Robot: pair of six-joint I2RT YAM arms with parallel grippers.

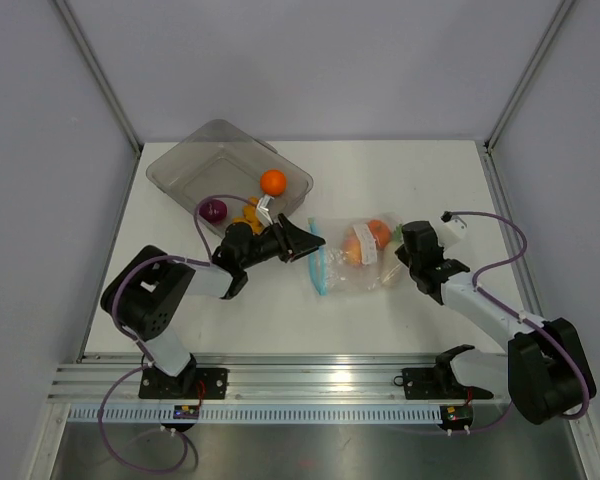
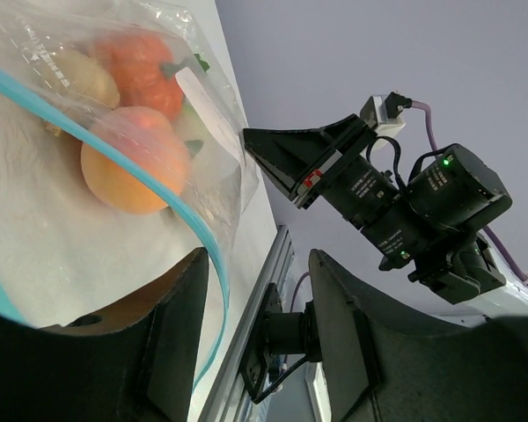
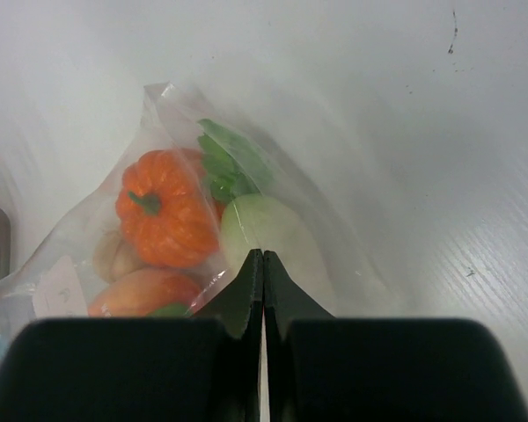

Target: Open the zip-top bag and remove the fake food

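Note:
The clear zip top bag (image 1: 340, 270) lies mid-table, its blue zip strip (image 2: 114, 156) toward my left gripper, which stands open at that end, the strip by one finger. In the left wrist view the strip's two lines are apart. Inside show an orange pumpkin (image 3: 163, 211), a peach (image 2: 132, 167), a brown item (image 3: 114, 259), green leaves (image 3: 233, 167) and a pale green item (image 3: 273, 237). My right gripper is shut at the bag's far end; whether film is between its fingers I cannot tell.
A translucent bin (image 1: 195, 165) at the back left holds an orange (image 1: 273, 182), a purple item (image 1: 213, 210) and yellow pieces. The table is clear behind and in front of the bag. Metal rails edge it.

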